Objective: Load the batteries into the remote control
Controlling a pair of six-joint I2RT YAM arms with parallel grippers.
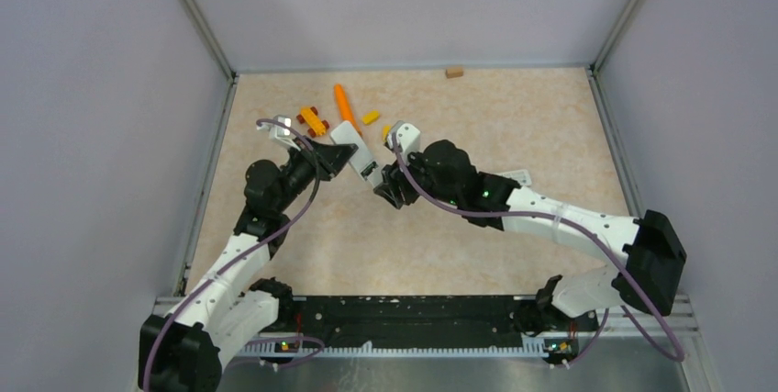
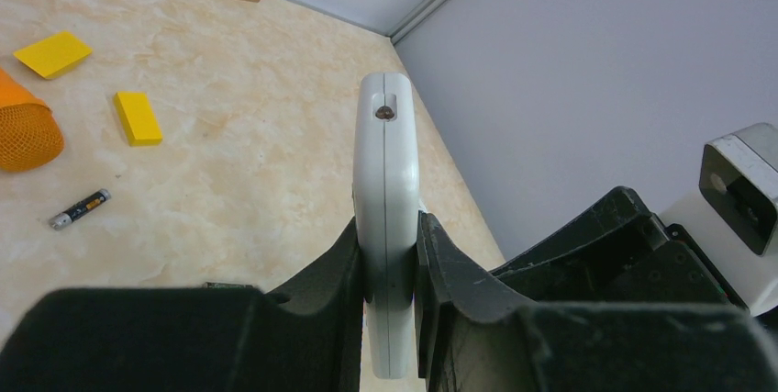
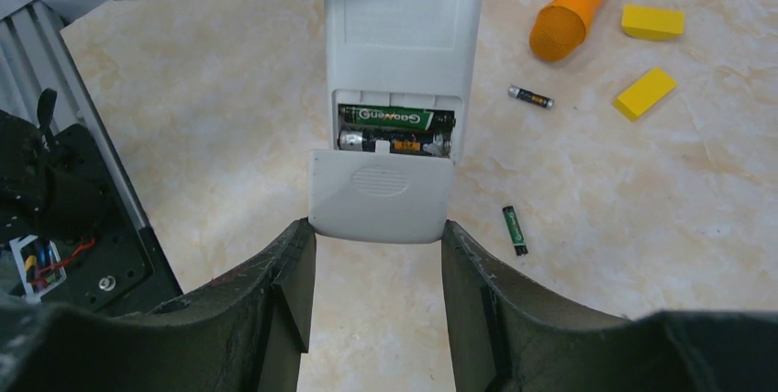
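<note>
My left gripper (image 1: 328,161) is shut on the white remote (image 1: 351,144), raised over the table; the left wrist view shows its side edge (image 2: 386,199). In the right wrist view the open compartment holds a green battery (image 3: 394,117) and a black battery (image 3: 404,143). My right gripper is shut on the white battery cover (image 3: 380,192), held just in front of the compartment's lower part. A loose black battery (image 3: 530,96) and a dark green one (image 3: 514,229) lie on the table.
An orange stick-like object (image 1: 343,107), a toy car (image 1: 314,120), yellow blocks (image 1: 372,117) and a wooden block (image 1: 454,72) lie toward the back. A white object (image 1: 518,176) lies partly behind the right arm. The table's front middle is clear.
</note>
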